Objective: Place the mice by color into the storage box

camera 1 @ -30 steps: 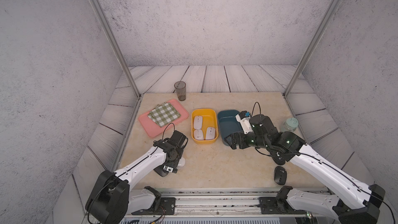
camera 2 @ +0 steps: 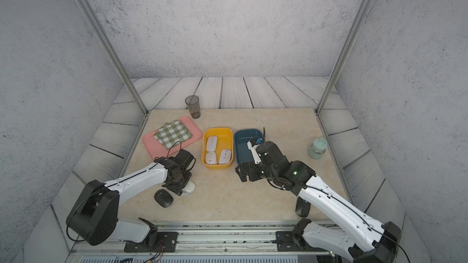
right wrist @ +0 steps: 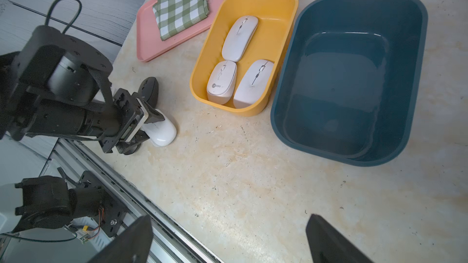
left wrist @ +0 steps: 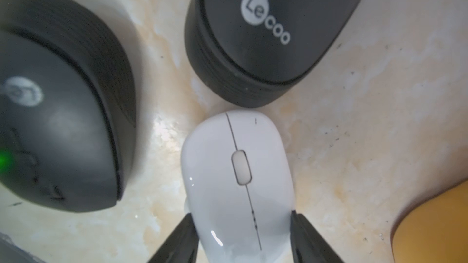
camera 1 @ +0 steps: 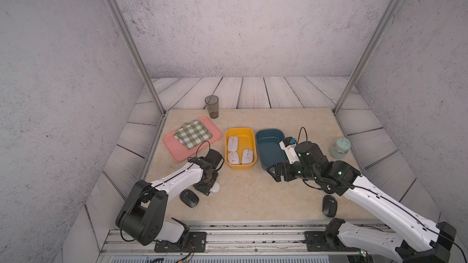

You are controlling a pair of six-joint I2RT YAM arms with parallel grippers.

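Observation:
In the left wrist view a white mouse (left wrist: 241,175) lies between the fingers of my left gripper, which is low over it; whether they grip it is unclear. A black mouse (left wrist: 58,117) and another black Lecoo mouse (left wrist: 277,24) lie beside it. The yellow box (camera 1: 239,130) holds three white mice; the teal box (camera 1: 270,141) looks empty. My right gripper hangs open near the teal box, with nothing between its fingers. A black mouse (camera 1: 329,205) lies at the front right.
A pink tray (camera 1: 174,148) with a checked cloth sits back left, a glass (camera 1: 212,107) behind it, and a mint jar (camera 1: 339,148) at the right. The front middle of the table is clear.
My left gripper has moved slightly back over the white mouse, uncovering more of the front left black mouse. The right arm has shifted slightly toward the front.

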